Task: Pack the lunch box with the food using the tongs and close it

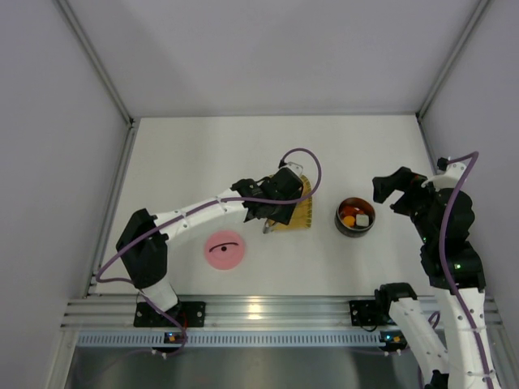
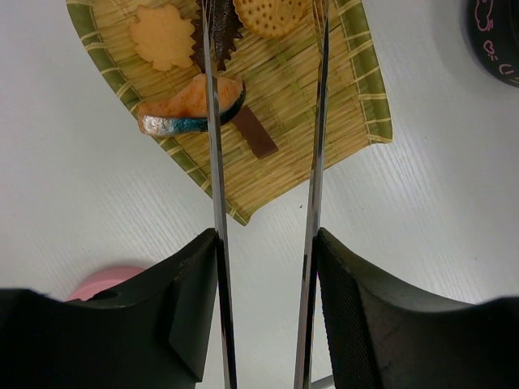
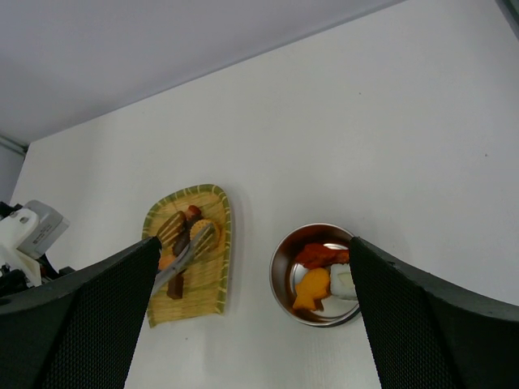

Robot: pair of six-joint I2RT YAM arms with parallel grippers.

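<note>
My left gripper hangs open over a woven mat (image 2: pixel 340 138) holding a round cracker (image 2: pixel 272 12), a leaf-shaped cookie (image 2: pixel 158 36), a dark spiky piece (image 2: pixel 231 36), a salmon slice (image 2: pixel 174 113) and a brown bar (image 2: pixel 255 131); its fingers reach over the mat's far part. A round container (image 1: pixel 354 228) to the right holds orange, red and white food pieces, clearer in the right wrist view (image 3: pixel 312 288). My right gripper (image 1: pixel 393 190) stands open at the right, above and beside the container.
A pink lid (image 1: pixel 225 255) lies at the front left of the mat. The back of the white table (image 1: pixel 203 146) and the area around the container are clear.
</note>
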